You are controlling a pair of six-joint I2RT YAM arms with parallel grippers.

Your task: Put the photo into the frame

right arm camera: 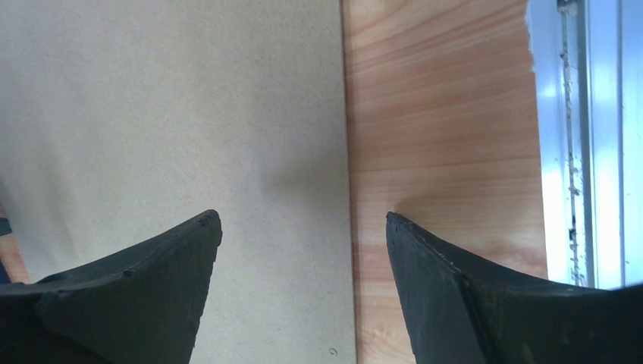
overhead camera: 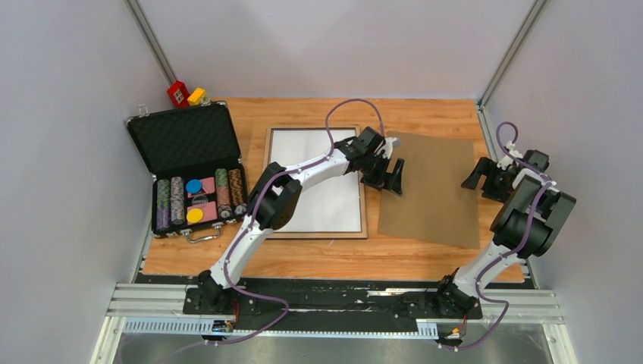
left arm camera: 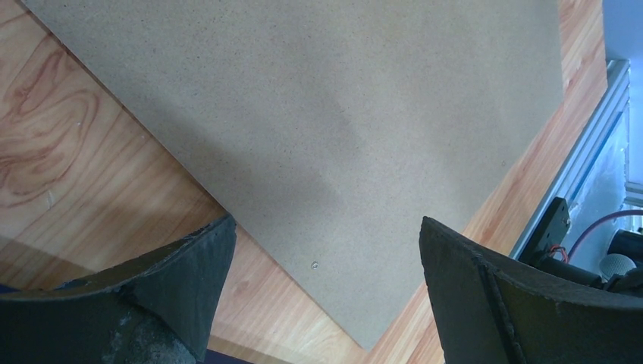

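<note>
The brown square board [overhead camera: 428, 205] lies flat on the wood, right of the wooden frame [overhead camera: 303, 236] with its white sheet [overhead camera: 311, 212]. My left gripper [overhead camera: 388, 178] is open over the board's left edge; in the left wrist view only board and wood show between its fingers. My right gripper [overhead camera: 476, 173] hangs at the board's right edge, its fingers apart; in the right wrist view the board's straight edge [right arm camera: 345, 174] runs between them, not held. No separate photo can be told apart.
An open black case of chips [overhead camera: 199, 174] stands at the left, with red and yellow blocks [overhead camera: 187, 95] behind it. A metal rail [right arm camera: 599, 144] borders the table on the right. Bare wood is clear at the back and front.
</note>
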